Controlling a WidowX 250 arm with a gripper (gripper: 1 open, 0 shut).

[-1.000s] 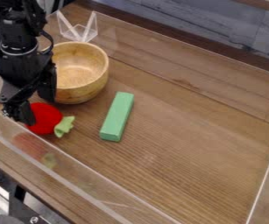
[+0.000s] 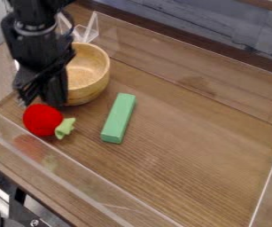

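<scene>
My black gripper is raised at the upper left, in front of a wooden bowl. Below it a red object with a pale green tip, perhaps a toy vegetable, lies on the wooden table. Whether anything is between the fingers is not visible; they look empty.
A green block lies right of the red object. A clear plastic edge runs along the lower left. The right half of the table is clear.
The gripper has risen away from the red object, which now shows more fully below it and remains on the table.
</scene>
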